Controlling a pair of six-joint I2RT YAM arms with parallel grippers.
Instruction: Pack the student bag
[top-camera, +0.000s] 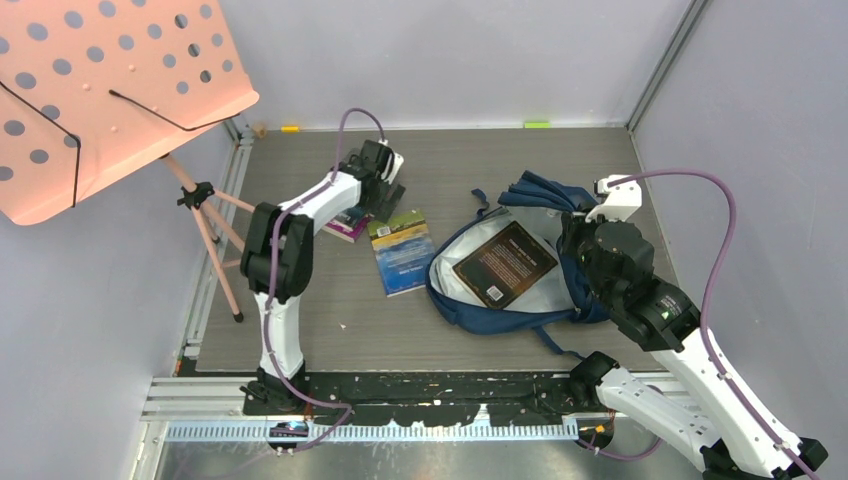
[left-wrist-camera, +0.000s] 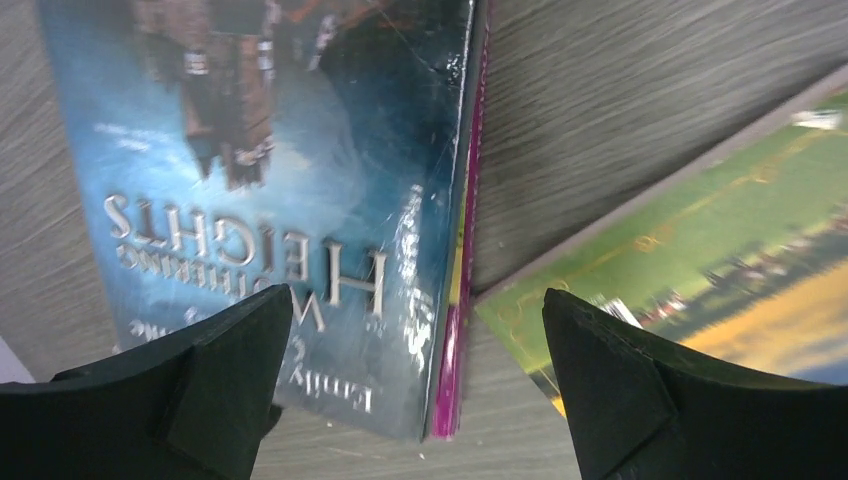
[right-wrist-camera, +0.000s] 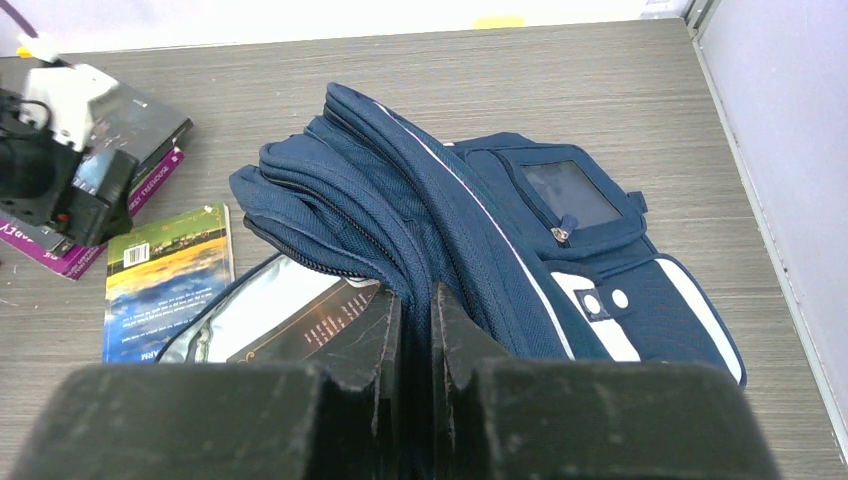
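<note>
The blue bag (top-camera: 484, 319) lies on its back with its mouth spread, and a brown book (top-camera: 505, 265) rests on the pale lining inside. My right gripper is shut on the bag's upper flap (right-wrist-camera: 350, 200), holding it raised. On the left of the table, my left gripper stands open above a dark blue-grey book (left-wrist-camera: 270, 200), its fingers apart and nothing gripped. That book rests on another with a magenta edge (left-wrist-camera: 458, 350). Beside them lies a green, yellow and blue book (top-camera: 403, 252), its corner showing below the left gripper.
An orange perforated stand (top-camera: 110, 90) on a wooden tripod rises at the left of the table. Walls close off the back and the right side. Bare table (top-camera: 400, 335) lies in front of the books, and more behind the bag.
</note>
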